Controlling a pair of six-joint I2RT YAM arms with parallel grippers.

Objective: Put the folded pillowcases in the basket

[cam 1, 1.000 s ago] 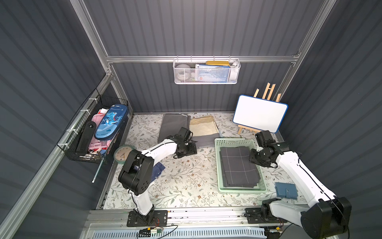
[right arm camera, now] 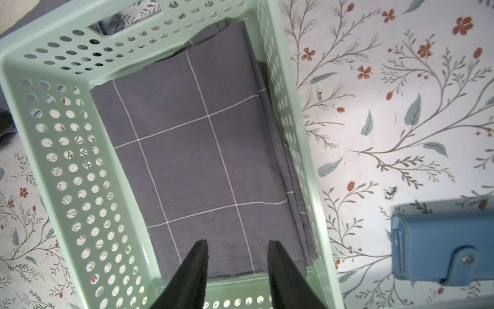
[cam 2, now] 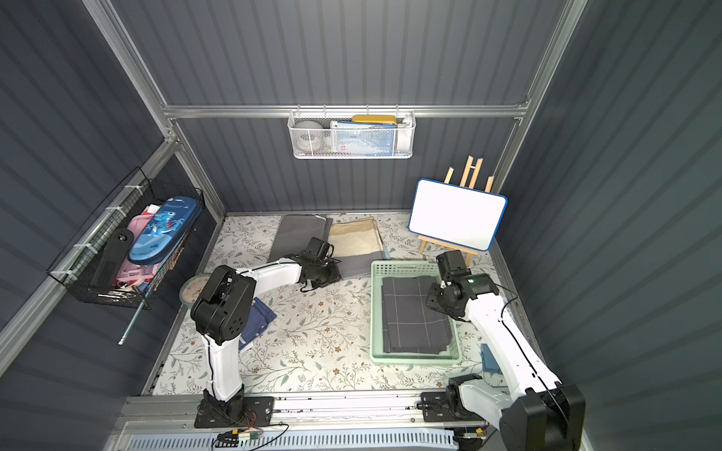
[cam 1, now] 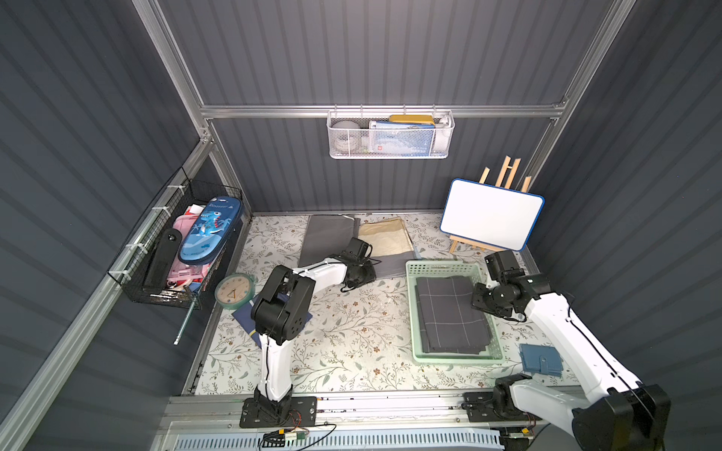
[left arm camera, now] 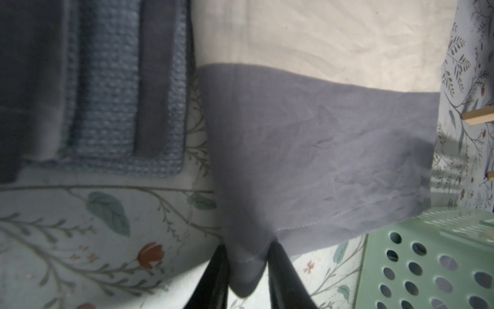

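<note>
A folded cream-and-grey cloth, which looks like the pillowcase, lies flat at the back of the table, left of the green basket. At its near left corner is my left gripper. In the left wrist view the grey corner bunches between its fingers; whether they press it tight is unclear. Inside the basket rests a folded dark grey cloth with white grid lines. Over the basket's right rim, my right gripper has its fingers apart, nothing between them.
Left of the cream-and-grey cloth lies a dark grey folded stack. A whiteboard on an easel stands behind the basket. A blue wallet lies right of it, a round clock far left. The front middle of the table is bare.
My left arm has shifted slightly right, bringing its gripper to the cloth's near corner. The right arm has moved very little. The basket and its contents stay put.
</note>
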